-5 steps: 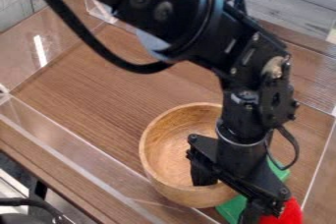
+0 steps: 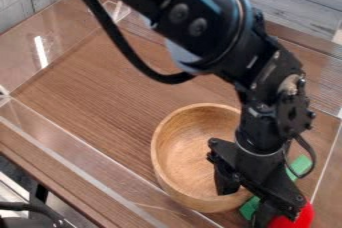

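Observation:
My gripper (image 2: 254, 187) hangs low over the right part of a wooden bowl (image 2: 181, 150), hiding much of it; its fingertips are dark, and I cannot tell what lies between them. A green object (image 2: 299, 166) lies right of the bowl, partly behind the gripper. A red object (image 2: 297, 218) is at the bottom right corner, partly cut off by the frame edge and the gripper.
The wooden table (image 2: 94, 92) is clear left of and behind the bowl. A transparent edge runs along its left and front. A dark cable is at the lower left.
The gripper and arm have shifted slightly down and right in view. The bowl appears slightly shifted right compared with about a second ago.

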